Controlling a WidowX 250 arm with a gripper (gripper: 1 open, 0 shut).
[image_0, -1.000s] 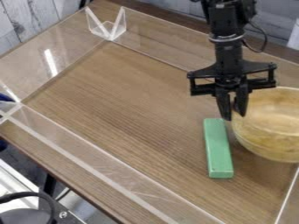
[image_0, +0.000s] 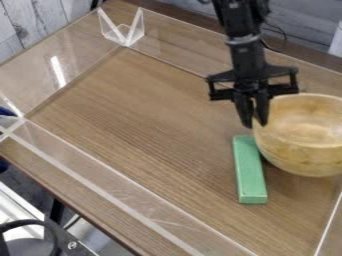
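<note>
My black gripper (image_0: 254, 108) reaches down from the top of the view to the near rim of a large cream bowl (image_0: 305, 142) at the right, its fingertips at the bowl's upper left edge; it looks shut on that rim, though the fingertips are partly hard to make out. A green oblong block (image_0: 249, 170) lies on the wooden table (image_0: 127, 120) just left of and below the bowl.
Clear plastic walls edge the table at the left, back and bottom. A small clear holder (image_0: 122, 30) stands at the back left. Black cable or hardware sits at the lower left corner. The table's middle and left are clear.
The gripper has moved slightly up and left in the view, and the bowl has shifted with it, now looking a little higher and more tilted. The green block stays in place.
</note>
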